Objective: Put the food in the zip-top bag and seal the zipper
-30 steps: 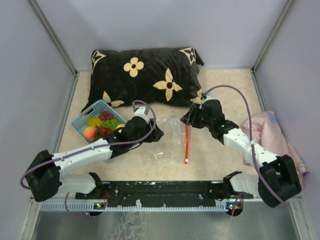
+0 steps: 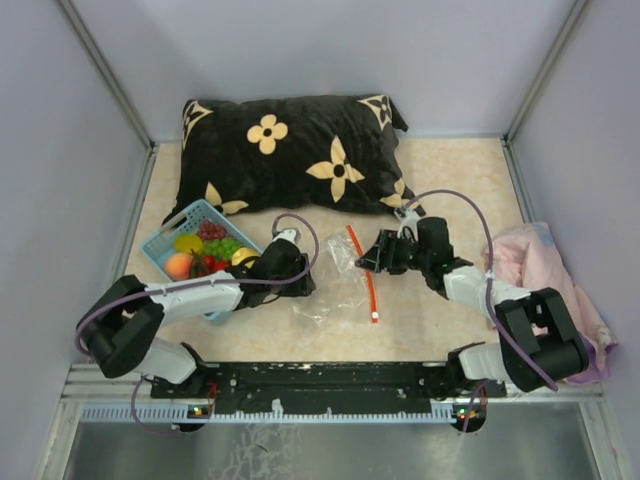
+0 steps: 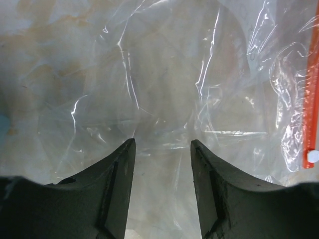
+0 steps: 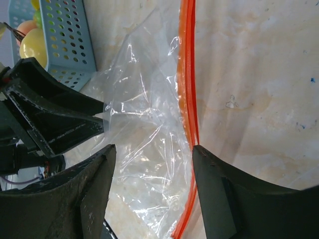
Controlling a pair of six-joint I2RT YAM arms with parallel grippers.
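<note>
The clear zip bag (image 2: pixel 335 290) lies flat on the table, its orange zipper (image 2: pixel 370 295) along the right side with a white slider at the near end. My left gripper (image 2: pixel 304 278) hovers low over the bag's left part; in the left wrist view its fingers are parted over plastic (image 3: pixel 149 89). My right gripper (image 2: pixel 372 258) is open at the zipper, which runs between its fingers in the right wrist view (image 4: pixel 152 154). A blue basket (image 2: pixel 160 250) of fruit, including grapes and an orange-red fruit, stands at the left.
A black flowered cushion (image 2: pixel 280 160) fills the back. A pink cloth (image 2: pixel 540 280) lies at the right edge. Bare table lies between the bag and the cloth.
Both grippers have come down toward the bag. The right one moved toward the front onto the zipper; the left one shifted to the left and slightly toward the front.
</note>
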